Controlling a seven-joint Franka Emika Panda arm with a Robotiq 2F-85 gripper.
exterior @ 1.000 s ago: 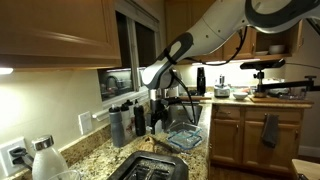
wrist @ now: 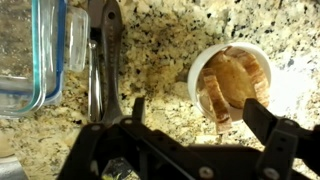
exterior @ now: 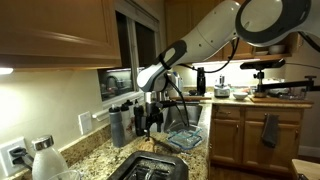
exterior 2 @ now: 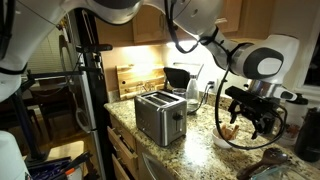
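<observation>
A small white bowl [wrist: 194, 72] holding several pieces of what looks like bread [wrist: 236, 80] sits on the speckled counter. The wrist view has it right of center, near the right finger. My gripper is open, its dark fingers wide apart with no object gripped. In exterior view 2, the gripper [exterior 2: 241, 118] hangs just above the bowl [exterior 2: 222, 139], pointing down. Exterior view 1 shows the gripper [exterior: 154, 122] over the counter, too small there for detail.
Left of the bowl, dark-handled utensils [wrist: 112, 55] and a clear glass container [wrist: 30, 60] lie on the counter. A toaster [exterior 2: 161, 118] stands farther left. Bottles [exterior: 117, 127] line the wall, a glass container lies nearby, and the toaster is in front in exterior view 1.
The arm's upper links now fill more of the top right in exterior view 1. The gripper's position has shifted only slightly, and the counter items look unmoved.
</observation>
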